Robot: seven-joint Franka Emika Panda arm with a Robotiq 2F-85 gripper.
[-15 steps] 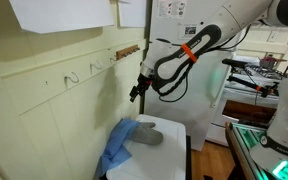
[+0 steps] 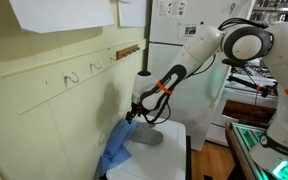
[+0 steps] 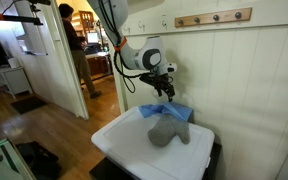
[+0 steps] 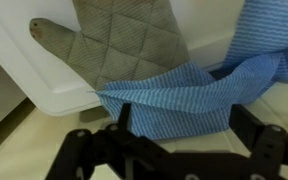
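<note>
A blue cloth (image 2: pixel 115 150) lies crumpled on the white table along the wall side, partly hanging past its edge. Beside it rests a grey quilted oven mitt (image 3: pixel 169 129); in the wrist view the mitt (image 4: pixel 119 40) touches the blue cloth (image 4: pixel 184 98). My gripper is open above the cloth, its dark fingers (image 4: pixel 246 124) wide apart with nothing held between them. From the second exterior view, the gripper (image 3: pixel 168 95) hangs just above the cloth (image 3: pixel 172 110), close to the wall.
Much of the white table (image 2: pixel 169 150) is bare. Hooks (image 2: pixel 96 65) and a wooden hook rail (image 3: pixel 216 17) are fixed to the wall beside it. A white fridge (image 2: pixel 189 60) stands behind the arm, and a person (image 3: pixel 72 40) is in the background.
The gripper has come down from beside the wall toward the cloth and mitt, with the arm lowering. Cloth and mitt look unmoved.
</note>
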